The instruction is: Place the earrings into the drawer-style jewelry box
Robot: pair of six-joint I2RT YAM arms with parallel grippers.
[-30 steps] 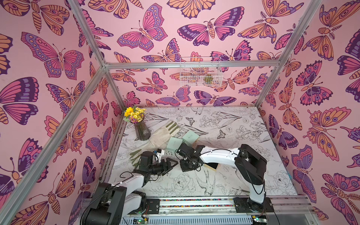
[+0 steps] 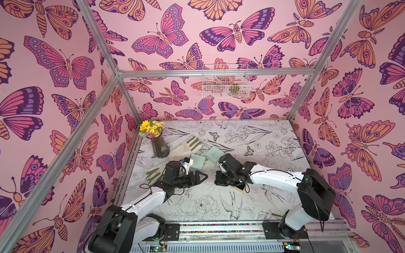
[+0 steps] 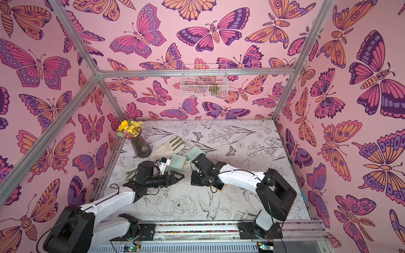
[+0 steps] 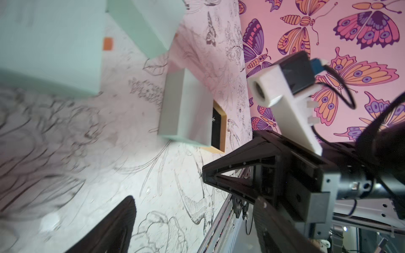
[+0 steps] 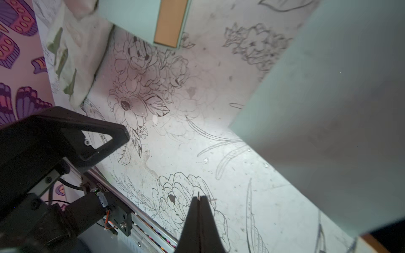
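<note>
The mint jewelry box (image 4: 185, 109) stands on the table with its black-lined drawer (image 4: 218, 128) pulled partly out on the side away from my left gripper. A tiny pale mark shows on the lining; I cannot tell if it is an earring. No earrings can be made out elsewhere. My left gripper is open, its fingers (image 4: 111, 229) wide apart above bare table. Shut, with nothing showing between its fingers, my right gripper hovers beside the box, which looms large at right in its wrist view. From above, the right arm hides most of the box.
Two more mint boxes (image 2: 197, 162) (image 2: 214, 155) sit just behind the grippers. Behind the left arm lies a cream cloth with green stripes (image 2: 185, 148), near a flower vase (image 2: 160, 146). The back right of the table is clear. The two grippers face each other closely.
Both grippers have shifted right and slightly toward the back. The right arm's elbow has swung outward to the right, covering more of the open drawer from above.
</note>
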